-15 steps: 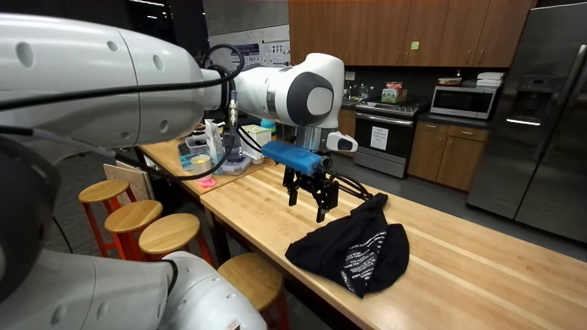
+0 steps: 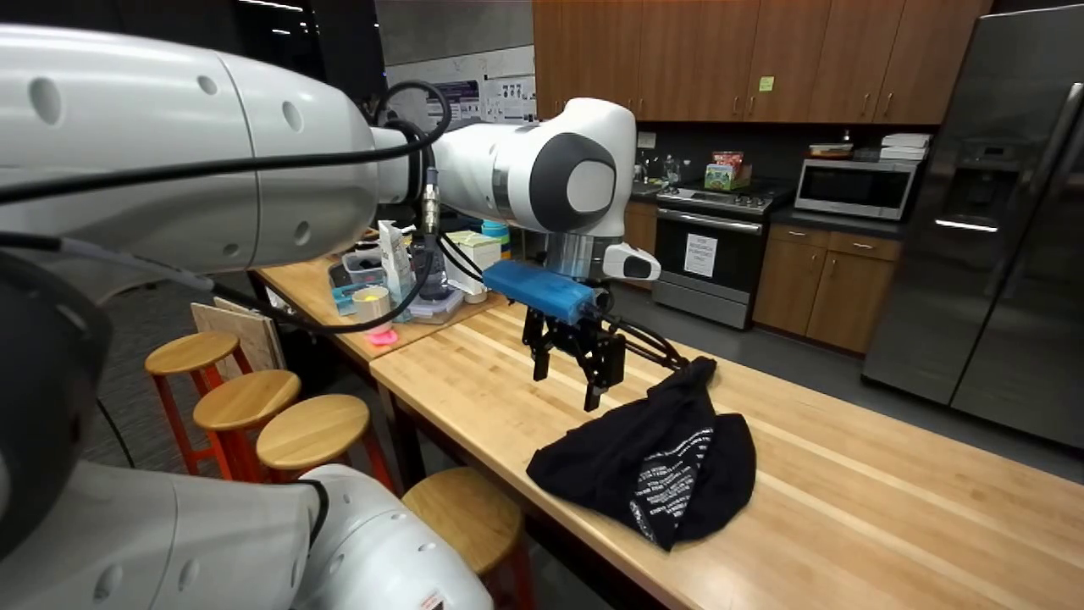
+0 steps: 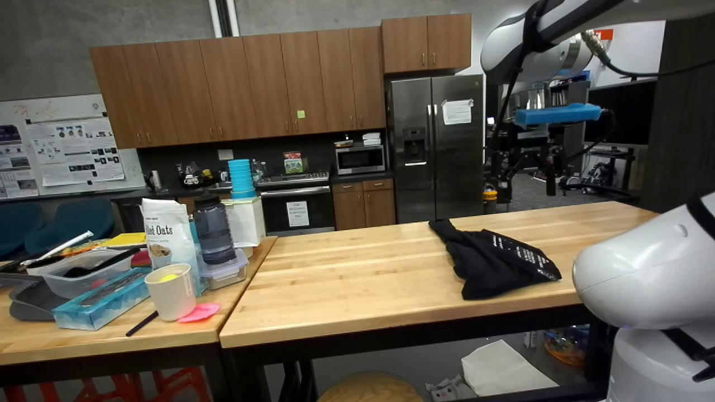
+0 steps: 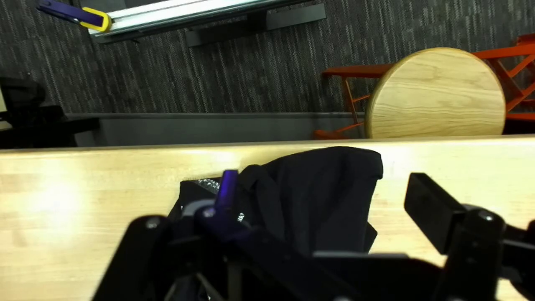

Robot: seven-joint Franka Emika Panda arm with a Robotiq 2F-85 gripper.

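A crumpled black cloth with white printed text [image 2: 650, 457] lies on the light wooden table [image 2: 864, 508]. Seen from above in the wrist view, the same black cloth [image 4: 321, 200] reaches close to the table's edge, its lower part hidden behind my gripper. My gripper [image 2: 566, 386] hangs above the table with its fingers spread wide apart. It is open, and no object shows between the fingers. In exterior view 2 the cloth [image 3: 496, 261] rests on the tabletop, well below the raised gripper.
A side table at the left holds a mug [image 3: 171, 292], an oats bag [image 3: 167, 231], a tissue box [image 3: 104, 301] and plastic containers. Round stools [image 2: 472, 518] line the near edge. Much of the wooden tabletop is bare on both sides of the cloth.
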